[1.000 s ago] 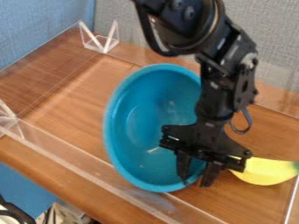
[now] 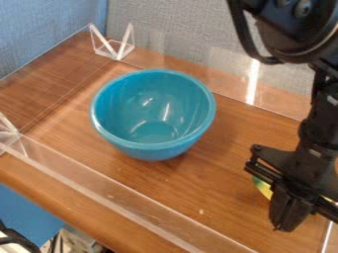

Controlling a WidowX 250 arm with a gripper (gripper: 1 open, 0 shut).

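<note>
A blue bowl (image 2: 154, 104) stands upright on the wooden table at the centre-left, empty inside. My gripper (image 2: 284, 212) is low at the right edge, apart from the bowl and shut, with nothing seen between its fingers. A yellow object (image 2: 260, 186) is mostly hidden behind the gripper.
The wooden table (image 2: 79, 109) has clear room left of the bowl and between bowl and gripper. Clear brackets (image 2: 113, 43) stand at the back left and left edge. A transparent strip runs along the front; grey and blue walls enclose the back and left.
My gripper has moved right, away from the bowl and over the yellow object. The bowl, tilted earlier, now sits level and farther back.
</note>
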